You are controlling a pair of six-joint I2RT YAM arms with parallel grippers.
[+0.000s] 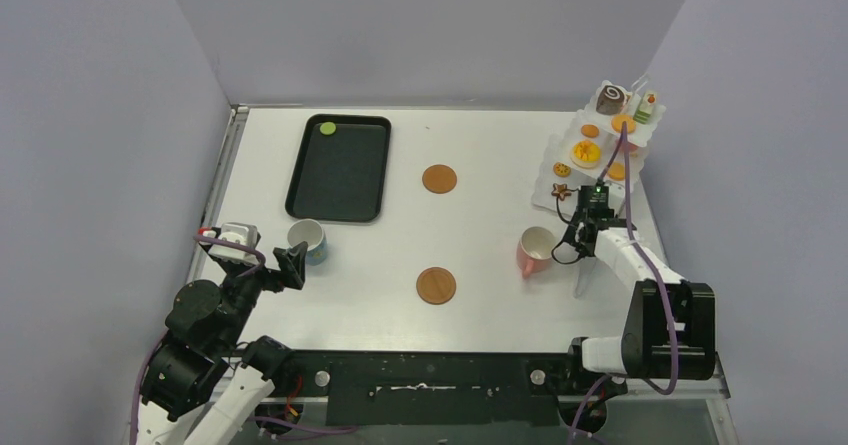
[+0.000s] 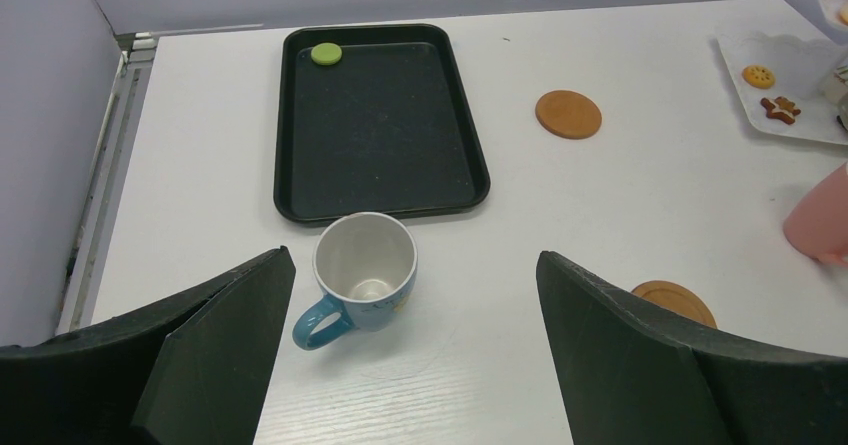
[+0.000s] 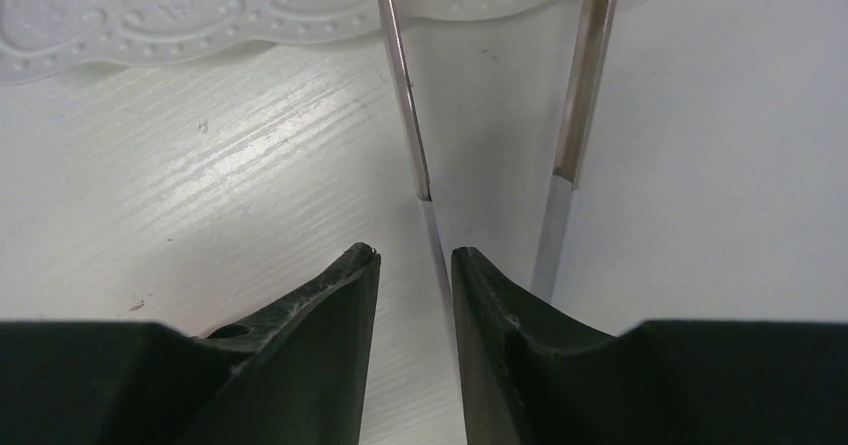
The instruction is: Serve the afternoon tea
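Observation:
My left gripper is open and empty. Beyond its spread fingers, a white mug with a blue handle stands upright in front of the black tray. At the right, my right gripper is part open, a narrow gap between its fingertips. Grey-handled metal tongs appear under it in the right wrist view; one leg passes behind the right-hand finger, and whether they touch cannot be told. A pink mug stands left of this gripper. Cookies and cakes fill the tiered white stand.
Two round brown coasters, a far one and a near one, lie mid-table. One green macaron sits in the tray's far left corner. White table between tray and stand is mostly bare. Walls border the left, back and right.

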